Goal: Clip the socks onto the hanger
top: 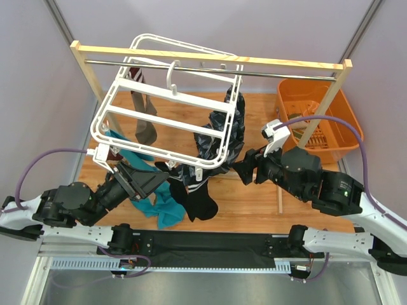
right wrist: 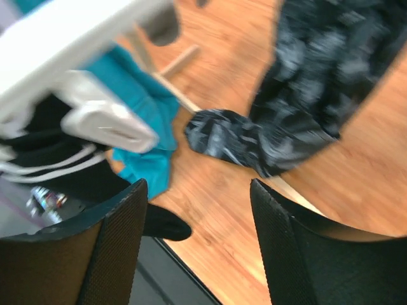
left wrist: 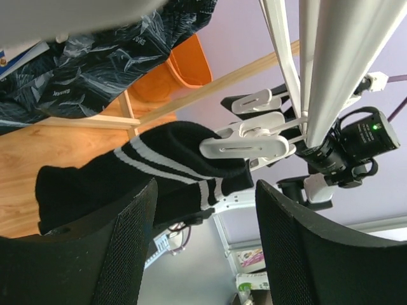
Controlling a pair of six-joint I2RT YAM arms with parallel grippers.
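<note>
From the front of the white hanger [top: 166, 121] hangs a black striped sock [top: 197, 198]. In the left wrist view a white clip [left wrist: 245, 147] grips the upper edge of this black sock [left wrist: 152, 162]. My left gripper [top: 141, 189] is open beside the sock, with nothing between its fingers. To the right of the hanger my right gripper [top: 247, 170] stands open and empty, apart from the sock. Brown-grey socks [top: 144, 117] hang on the hanger's far left side, and a patterned dark cloth [top: 222, 133] hangs at its right.
A wooden frame with a metal rod [top: 210, 71] carries the hanger. Teal cloth [top: 166, 206] hangs from the hanger's left side. The orange basket [top: 343, 121] stands at back right. The front right of the table is mostly clear.
</note>
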